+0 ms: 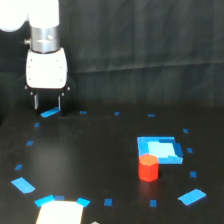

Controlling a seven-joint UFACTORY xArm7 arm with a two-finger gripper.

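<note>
My gripper (48,103) hangs at the upper left, pointing down, its two dark fingers apart with nothing seen between them. On the right side of the black table sits a small blue tray (143,140) with a pale bottom. A red cylinder (148,170) with a lighter orange top stands at the tray's front left and overlaps it in this view. Whether the two touch cannot be told. The gripper is well away from both, farther back and to the left.
Blue tape pieces (23,185) and small blue marks lie across the table. A cream-coloured object (60,213) is cut off by the bottom edge. The middle of the table is clear, and a dark curtain (150,45) hangs behind.
</note>
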